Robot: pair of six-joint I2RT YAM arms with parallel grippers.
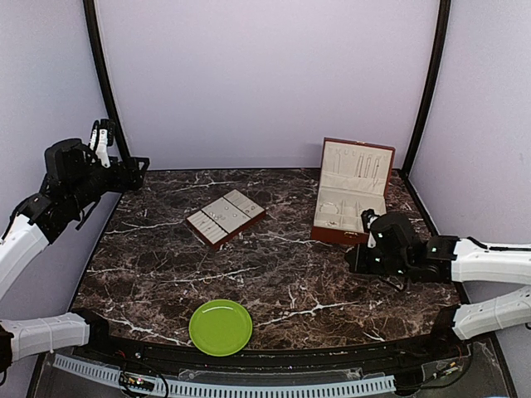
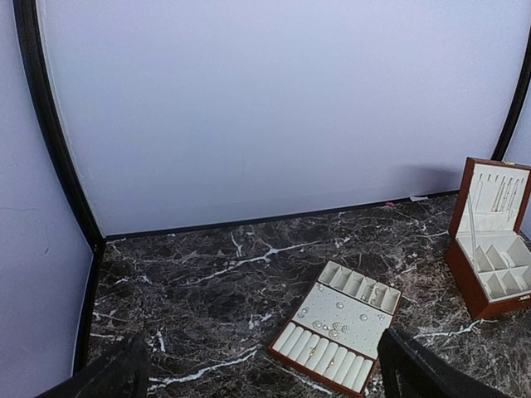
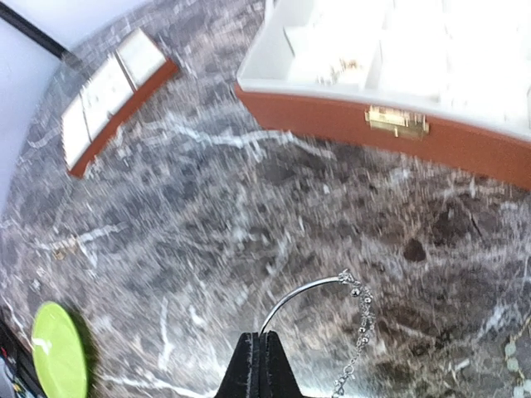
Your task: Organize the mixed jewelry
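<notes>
A silver bracelet, part stiff curve and part fine chain, hangs from my right gripper, which is shut on its curved part. That gripper is above the table in front of the jewelry box. The box stands with its lid up; necklaces hang inside the lid and a few pieces lie in its compartments. To the left lies a tray with rings and earrings. My left gripper is high at the far left, its fingers wide apart and empty.
A green plate is at the front edge of the marble table. A beaded bracelet lies at the right edge of the right wrist view. The middle of the table is bare.
</notes>
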